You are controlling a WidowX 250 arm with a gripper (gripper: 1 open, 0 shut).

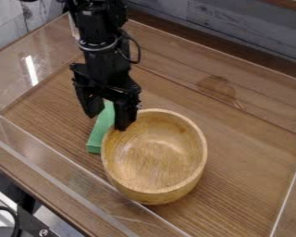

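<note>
My black gripper (107,104) hangs open in the middle-left of the view, low over a green object (101,135) and beside the upper left rim of a light wooden bowl (154,162). The green object lies on the wooden table, left of the bowl and partly hidden by the gripper and the bowl. Whether the fingers touch it, I cannot tell.
The wooden table (237,111) is clear to the right and behind the arm. A metal rail or edge runs along the lower left, with a dark cable in the bottom left corner.
</note>
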